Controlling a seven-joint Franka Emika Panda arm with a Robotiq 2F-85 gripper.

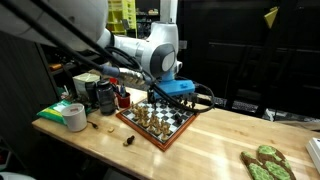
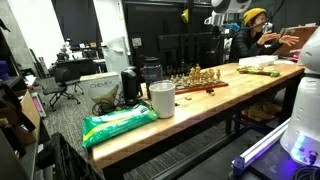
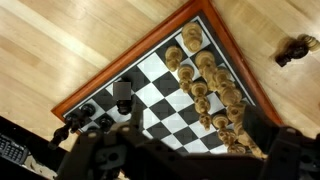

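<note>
A chessboard with a reddish-brown wooden border fills the middle of the wrist view. Light brown pieces stand in rows along its right side, and several black pieces cluster at the lower left. One black piece sits farther onto the squares. My gripper is above the board, its dark fingers wide apart with nothing held between them. In exterior view 1 the white arm is over the back of the board; the fingertips are hard to make out there.
A brown piece lies off the board on the table. A white mug, dark jars and a green bag stand left of the board. At the right is a green patterned item; the table between is clear.
</note>
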